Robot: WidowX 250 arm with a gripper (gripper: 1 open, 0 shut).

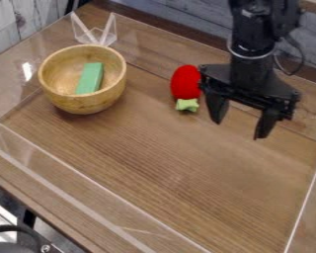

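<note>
A black robot gripper (249, 107) hangs over the right of the wooden table, open. Just left of it lie a red object (185, 83) and a small light green piece (188, 105) below that. A wooden bowl (63, 98) at the left holds a green block (90, 75).
The table (147, 188) is clear across its front and middle. A white wall (16, 20) runs along the back left.
</note>
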